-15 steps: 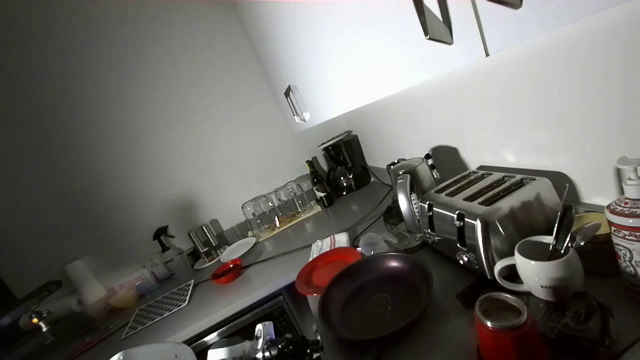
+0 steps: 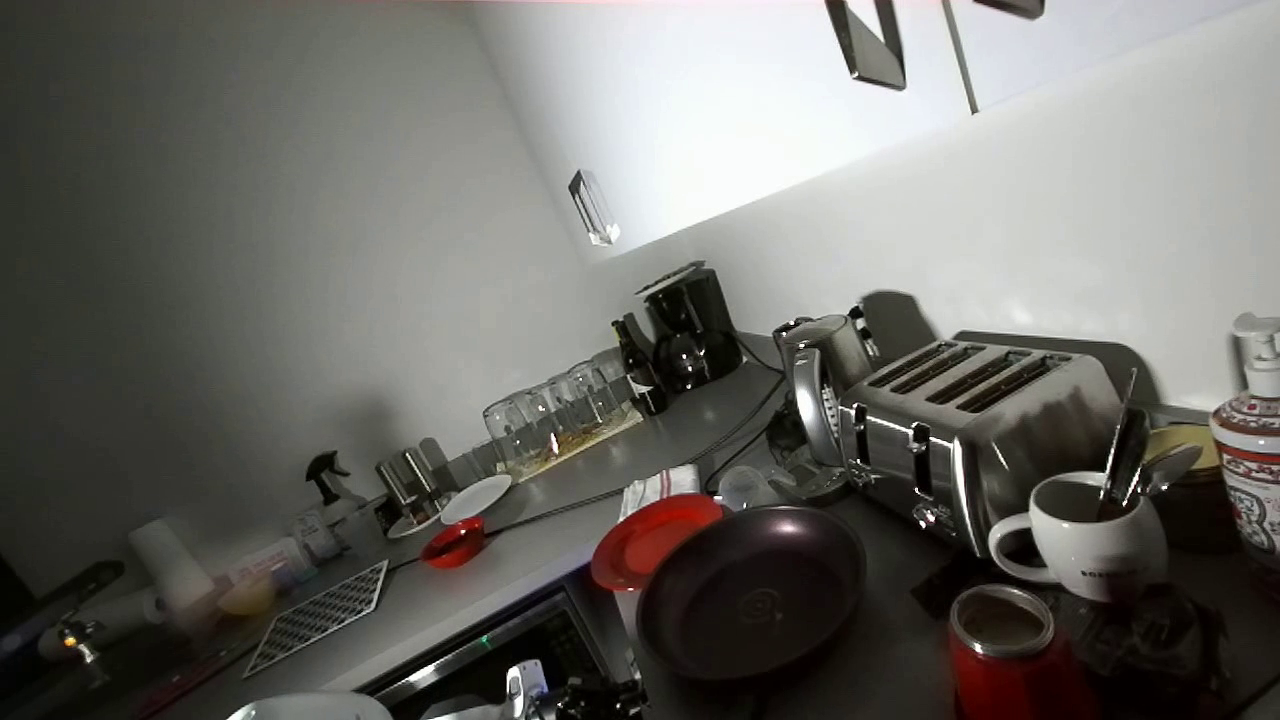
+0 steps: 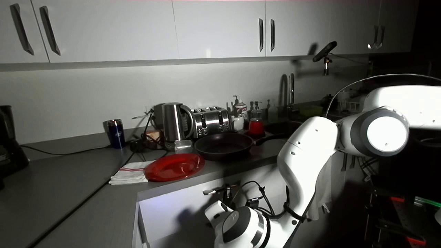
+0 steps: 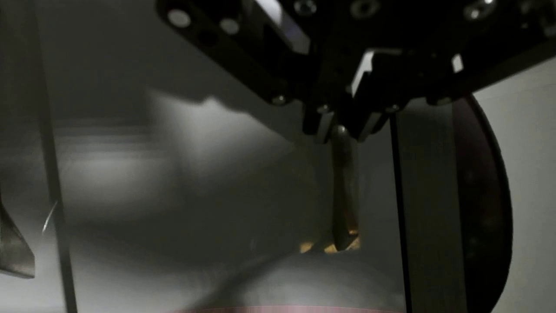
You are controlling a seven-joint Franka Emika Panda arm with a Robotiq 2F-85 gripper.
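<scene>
In the wrist view my gripper is shut on a slim metal handle (image 4: 345,208), which runs away from the fingertips across a pale cabinet front (image 4: 208,261). The other end of this handle is hidden by the fingers. A second handle (image 4: 16,253) shows at the left edge. From the side, my gripper (image 3: 226,191) stands below the counter edge in front of the white front, with the light end of the handle (image 3: 209,192) sticking out to its left. Whether the front stands out from the cabinet, I cannot tell.
Above on the counter, a dark frying pan (image 3: 225,144) and a red plate (image 3: 175,165) sit near the front edge. A kettle (image 3: 172,122) and toaster (image 3: 211,120) stand behind. A red container (image 2: 1002,654) is close to the pan's right.
In exterior view 1 my gripper has shifted slightly down and left. A green light now shows on the dark area behind it. The items on the counter have not moved.
</scene>
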